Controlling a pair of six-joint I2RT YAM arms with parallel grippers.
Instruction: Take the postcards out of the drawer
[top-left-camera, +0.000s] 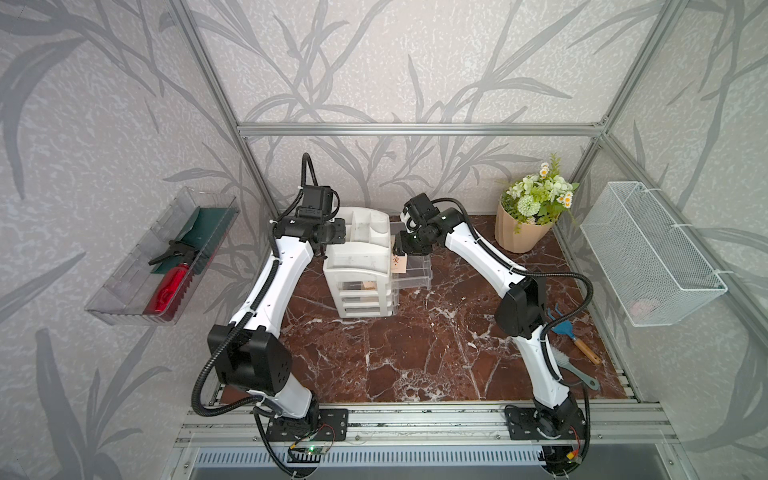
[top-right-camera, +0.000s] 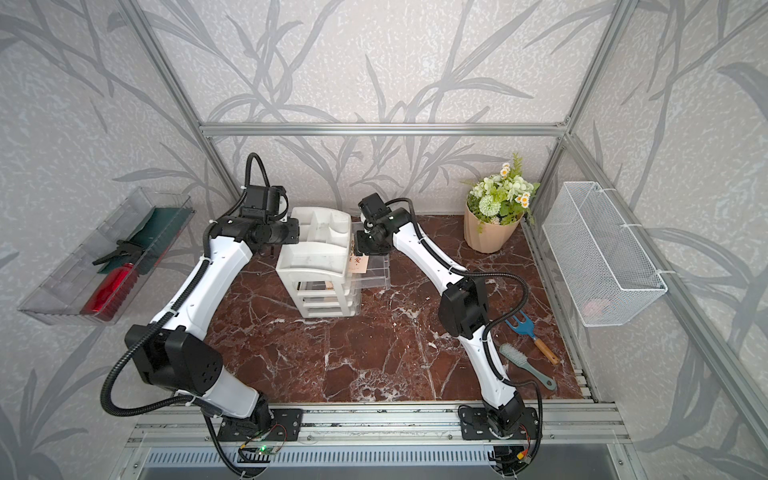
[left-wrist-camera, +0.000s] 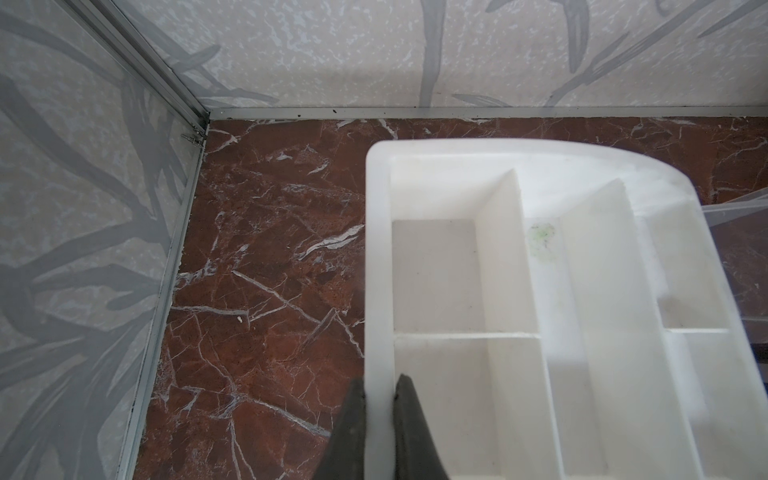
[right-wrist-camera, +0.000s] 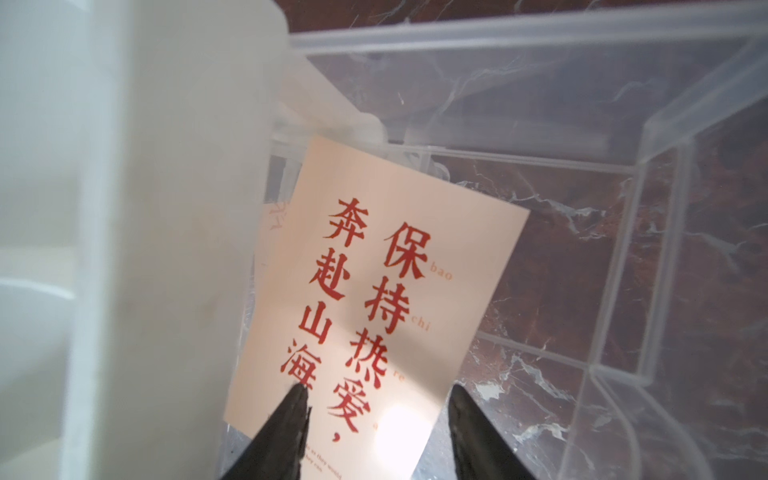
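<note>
In the left wrist view, my left gripper is shut on the left wall of the white organizer (left-wrist-camera: 379, 264). A clear drawer (right-wrist-camera: 560, 152) sticks out from the organizer's right side. Inside it lies a pale pink postcard (right-wrist-camera: 432, 232) with red Chinese characters, tilted against the drawer's sides. Part of a second card (right-wrist-camera: 272, 217) peeks out beneath its left edge. My right gripper is open over the postcard's near end, its fingers apart on either side of that end; the view does not show whether they touch it.
The organizer's wall (right-wrist-camera: 176, 240) rises close along the left of my right gripper. A flower pot (top-left-camera: 524, 228) stands at the back right. Garden tools (top-right-camera: 524, 328) lie at the right. The table's front middle is clear.
</note>
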